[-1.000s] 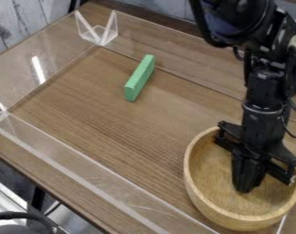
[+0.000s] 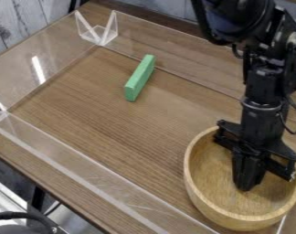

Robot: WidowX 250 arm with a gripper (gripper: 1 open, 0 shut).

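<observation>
A large round wooden bowl (image 2: 217,192) sits at the lower right of the table. My black gripper (image 2: 246,178) is lowered into it, its fingertips down near the bowl's inside. It looks shut; whether anything lies beneath or between the tips is hidden in shadow.
A green block (image 2: 140,79) lies left of the arm on the wooden table (image 2: 101,128). A clear plastic piece (image 2: 98,29) stands at the back left, with clear edging along the left and front. The table's middle is free.
The arm and gripper have shifted very slightly within the bowl; otherwise the scene looks the same.
</observation>
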